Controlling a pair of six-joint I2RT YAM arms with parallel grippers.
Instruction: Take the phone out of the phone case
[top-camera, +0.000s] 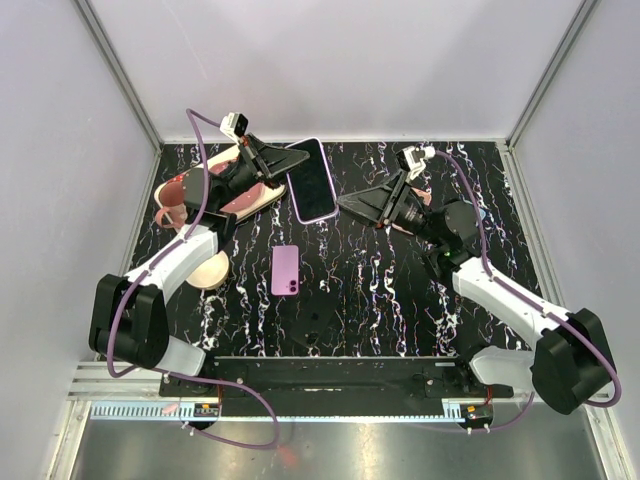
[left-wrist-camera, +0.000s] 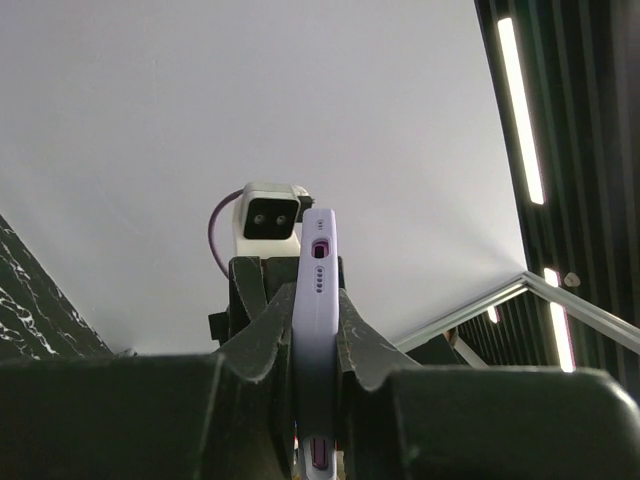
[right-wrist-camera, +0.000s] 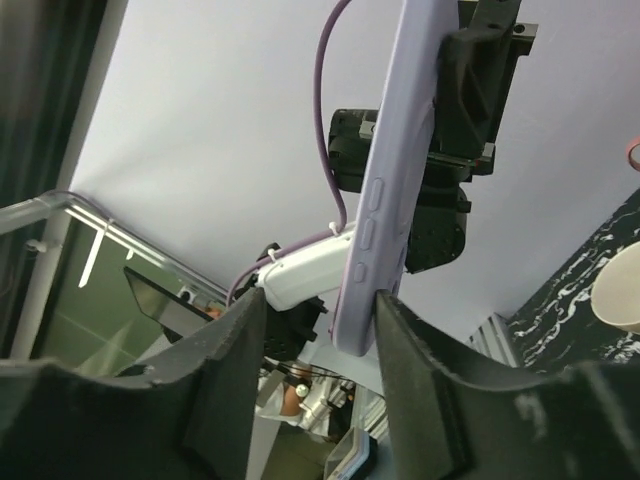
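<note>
A phone in a lavender case (top-camera: 311, 182) is held upright in the air, screen facing up in the top view, by my left gripper (top-camera: 291, 160), shut on its upper left part. In the left wrist view the case's edge (left-wrist-camera: 316, 300) sits between the fingers. My right gripper (top-camera: 348, 202) is at the case's lower right corner, its fingers part open around that end; in the right wrist view the case (right-wrist-camera: 390, 180) reaches down between the fingertips. Whether they touch it I cannot tell.
A purple phone (top-camera: 285, 270) lies on the dark marble table, with a black item (top-camera: 315, 320) below it. A cream bowl (top-camera: 208, 270), a tray with pink items (top-camera: 260, 200) and a pink cup (top-camera: 170, 212) are at left. Small items lie behind the right gripper.
</note>
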